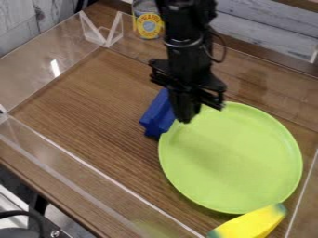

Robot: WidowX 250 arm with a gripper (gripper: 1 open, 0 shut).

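Note:
My black gripper [187, 100] hangs over the upper left rim of a green plate [231, 164]. It is shut, with nothing visible between its fingers, though the tips are dark and hard to make out. A blue object [156, 115] lies on the wooden table just behind and left of the plate, partly hidden by the gripper.
A yellow object [251, 223] lies at the front right by the plate. A yellow-labelled can [148, 25] stands at the back. The wooden table [74, 112] is clear on the left, with clear plastic edging around it.

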